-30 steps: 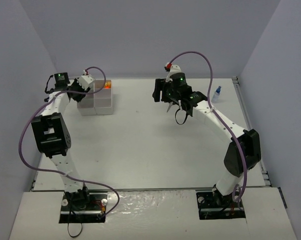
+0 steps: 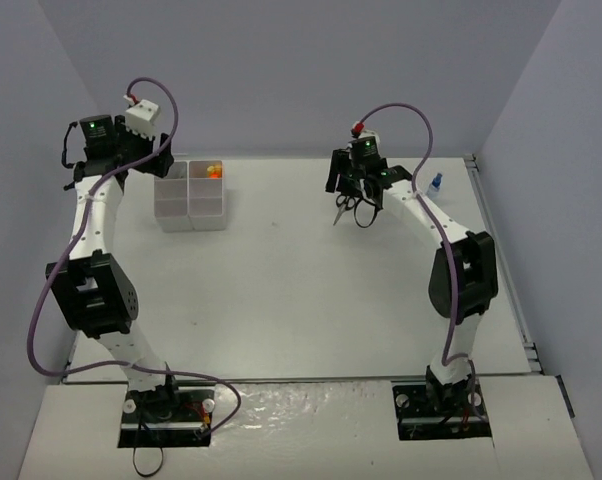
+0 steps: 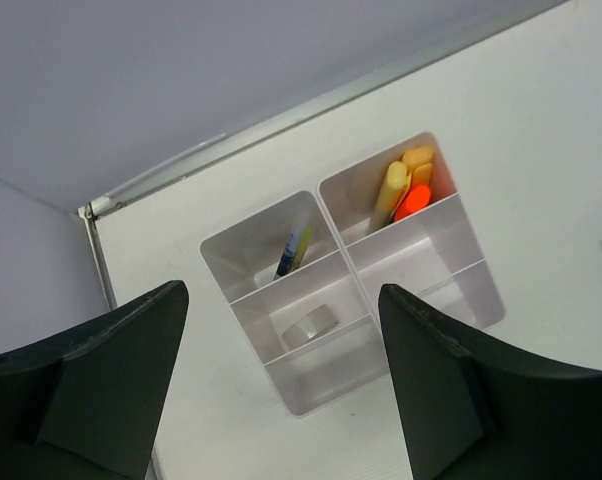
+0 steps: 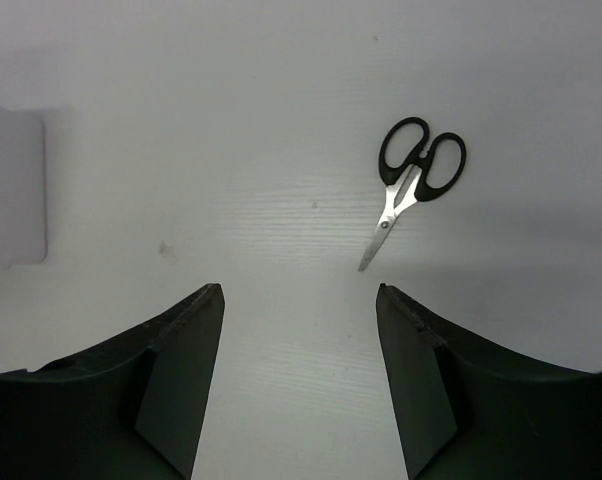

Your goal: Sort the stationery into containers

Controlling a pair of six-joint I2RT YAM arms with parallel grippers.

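Observation:
Black-handled scissors point(image 4: 406, 190) lie flat on the white table, blades towards me in the right wrist view. My right gripper stands open above the table, with the scissors beyond its fingertips and nothing between them. In the left wrist view, two white divided containers sit side by side. The left container point(image 3: 243, 297) holds blue and yellow pens point(image 3: 295, 248) in its back compartment and a tape roll point(image 3: 310, 326) in the middle one. Yellow and orange items point(image 3: 411, 190) fill the right container's point(image 3: 416, 257) back compartment. Above the containers, my left gripper is open and empty.
A small blue-capped bottle point(image 2: 434, 187) stands at the back right, beyond the right arm. Grey walls border the back and sides. The middle and front of the table point(image 2: 271, 290) are clear.
My left gripper has drawn back and left from over the left container, uncovering more of it. The right gripper has shifted slightly right, and more of the scissors shows in the top view.

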